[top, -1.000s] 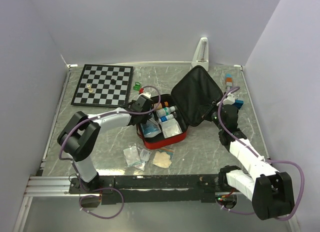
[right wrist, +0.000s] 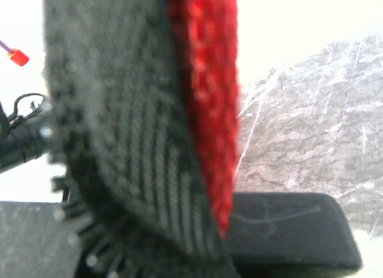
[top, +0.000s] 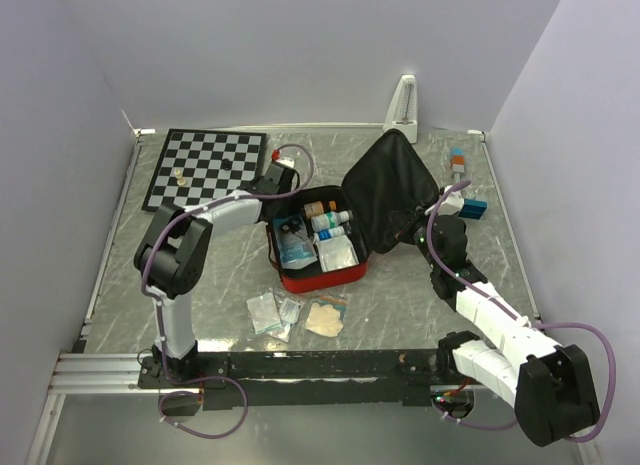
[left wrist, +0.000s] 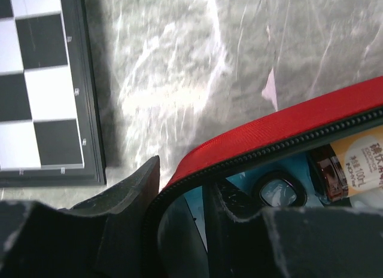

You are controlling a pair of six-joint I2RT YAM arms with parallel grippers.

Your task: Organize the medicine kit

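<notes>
The red and black medicine kit [top: 325,281] lies open in the middle of the table, its black lid [top: 388,185] raised toward the right. Inside are a brown bottle [top: 316,209], white bottles [top: 330,221], a blue pouch [top: 294,247] and a white packet [top: 338,253]. My left gripper is shut on the kit's zippered rim at its back left corner. At the lid's right edge, my right gripper [top: 410,225] is shut on the lid, whose fabric and red trim [right wrist: 206,81] fill much of the right wrist view.
Several clear packets [top: 266,313] and a bag with beige contents [top: 325,317] lie in front of the kit. A chessboard [top: 205,167] sits at the back left, a white metronome [top: 402,107] at the back. Blue boxes [top: 473,209] stand beyond the right arm.
My left gripper has moved back from over the kit's blue pouch to its back left rim. The kit has shifted slightly left, and the right gripper slightly left with the lid.
</notes>
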